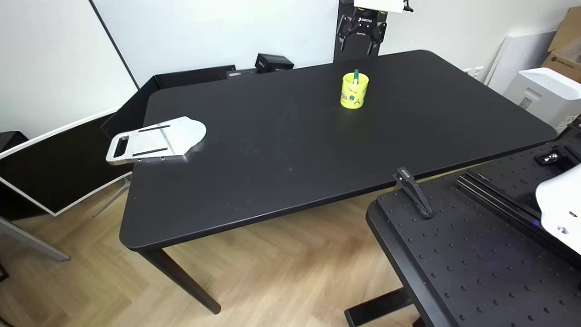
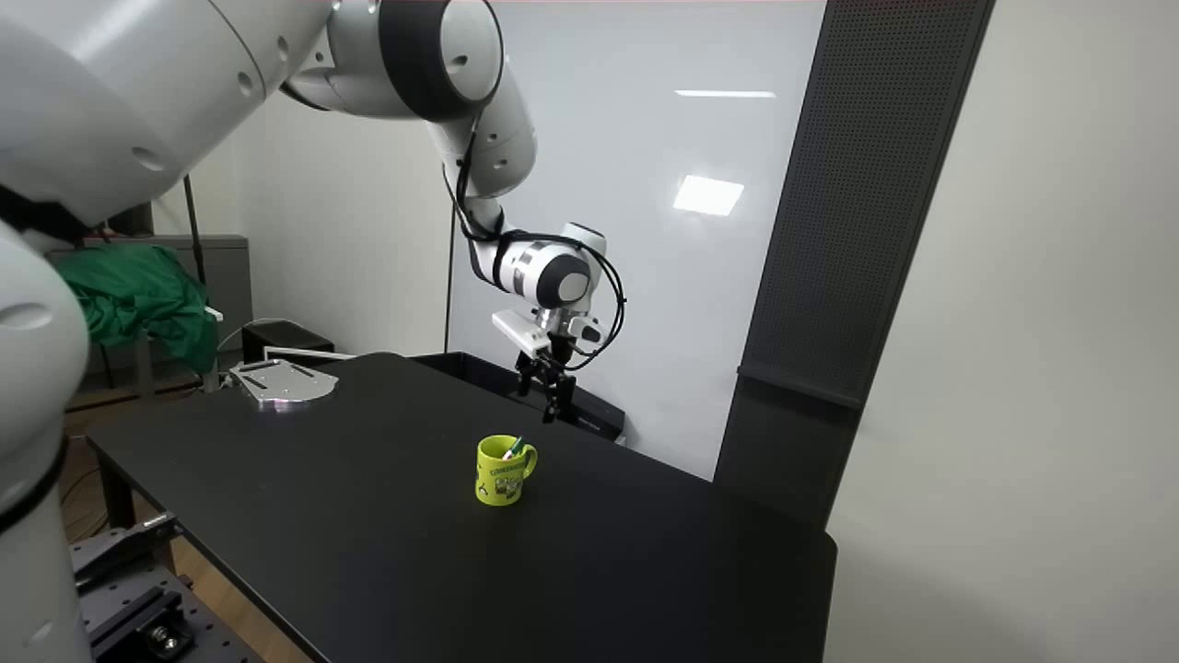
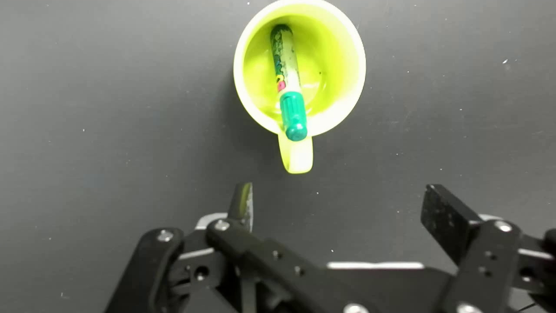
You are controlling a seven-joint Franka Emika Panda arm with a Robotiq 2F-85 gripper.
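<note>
A yellow-green mug (image 1: 352,96) with small printed pictures stands upright on the black table, far from the front edge. Inside it leans a marker (image 3: 287,78) with a green cap, the cap resting at the rim over the handle (image 3: 296,156). My gripper (image 1: 359,46) is up above the table's back edge, apart from the mug. In the wrist view its fingers (image 3: 449,221) stand wide apart, with only bare table showing between them, and the mug's handle points toward that gap. The second exterior view has the gripper (image 2: 546,403) behind the mug (image 2: 499,477), higher than its rim.
A silver metal plate (image 1: 158,141) with a slotted grip lies at the table's left end, partly overhanging. The black table (image 1: 261,147) is otherwise bare. A white wall panel (image 2: 630,166) rises behind the arm, and a perforated base (image 1: 479,245) stands at front right.
</note>
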